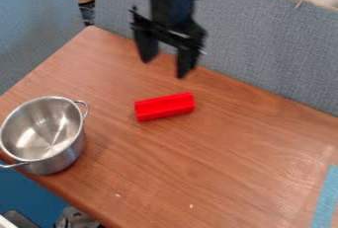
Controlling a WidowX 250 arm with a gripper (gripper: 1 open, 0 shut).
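My black gripper [165, 52] hangs at the top middle over the back of the wooden table, blurred, its two fingers spread open with nothing seen between them. A red rectangular block [164, 107] lies on its side near the middle of the table, below and apart from the gripper. A steel pot [42, 136] with two handles stands at the left edge of the table.
Grey padded walls [271, 59] border the table at the back and left. A blue tape strip [326, 197] lies at the right edge. The table's front and right are clear.
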